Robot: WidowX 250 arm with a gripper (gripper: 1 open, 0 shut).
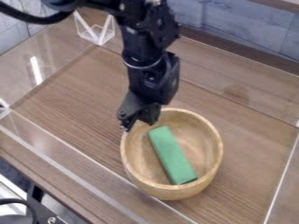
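A round wooden bowl [202, 174] sits in the lower right of the camera view with a green rectangular block [172, 156] lying inside it. My dark gripper [131, 120] hangs over the bowl's upper-left rim, apart from the block. It looks shut, and I see nothing between its fingers, though their tips are partly hard to make out.
The wooden table [70, 105] is clear to the left and behind the bowl, except for a transparent plastic object at the back left. A tiled wall runs along the back, and dark cables lie at the lower-left edge.
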